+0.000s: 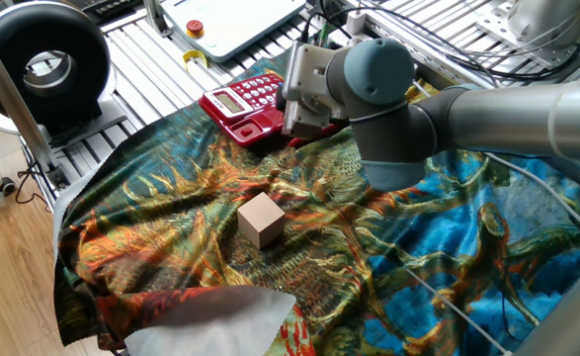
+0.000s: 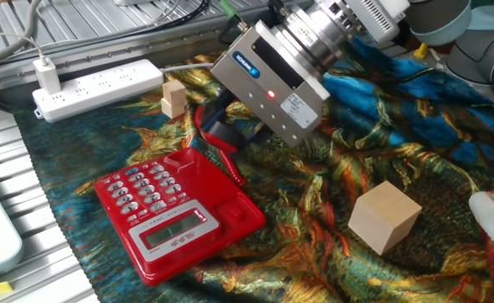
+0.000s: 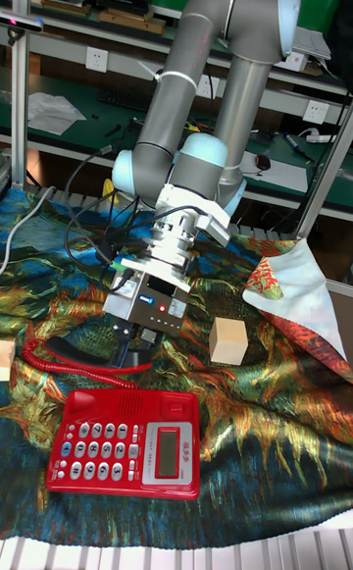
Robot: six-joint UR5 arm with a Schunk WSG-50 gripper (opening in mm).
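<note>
The red desk telephone (image 2: 179,220) lies on the patterned cloth, its keypad and display facing up and its cradle empty. Off the base is its black-and-red handset (image 3: 89,356), joined by a coiled red cord. My gripper (image 2: 241,126) tilts over the area beside the phone, dark fingers (image 2: 220,104) around the handset; it looks shut on it, though the contact is partly hidden. In exterior view 1 the gripper body hides most of the handset, leaving a red strip. A plain wooden cube (image 2: 385,217) sits apart on the cloth.
A white power strip (image 2: 99,90) runs along the back, with small wooden blocks (image 2: 173,99) near it. The cloth's folded pale corner (image 1: 210,324) lies at the front. A black ring-shaped device (image 1: 44,64) stands off the cloth. Open cloth surrounds the cube.
</note>
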